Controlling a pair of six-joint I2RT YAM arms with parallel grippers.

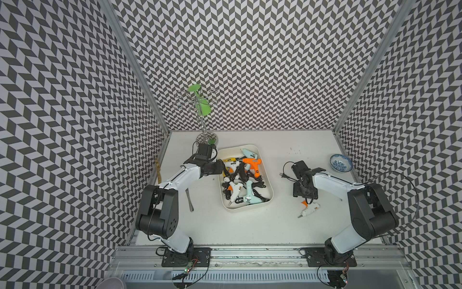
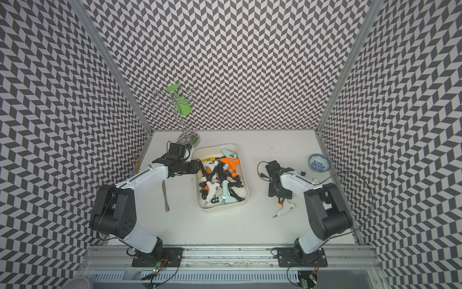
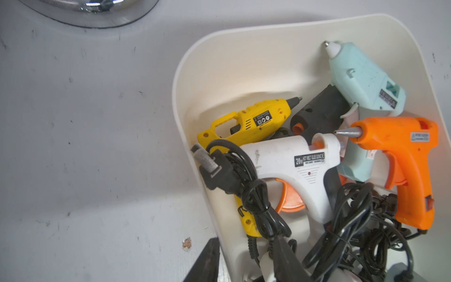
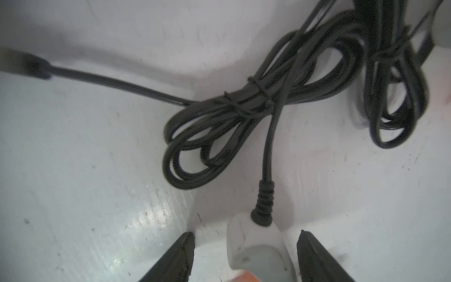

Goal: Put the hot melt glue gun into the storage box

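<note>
A white glue gun with an orange trigger [image 1: 310, 209] lies on the table to the right of the storage box. In the right wrist view the end of its white handle [image 4: 256, 242] and coiled black cord [image 4: 225, 117] show. My right gripper is open over that handle, one finger on either side, with a gap visible at the left finger. The cream storage box [image 3: 235, 65] holds several glue guns, among them an orange one [image 3: 399, 145] and a yellow one [image 3: 258, 122]. Over the box's left rim my left gripper is open.
Behind the left arm stands a metal rack with green parts [image 1: 203, 108]. A blue-patterned bowl [image 1: 341, 162] sits at the right edge. A thin metal utensil [image 1: 189, 200] lies left of the box. The table's front middle is clear.
</note>
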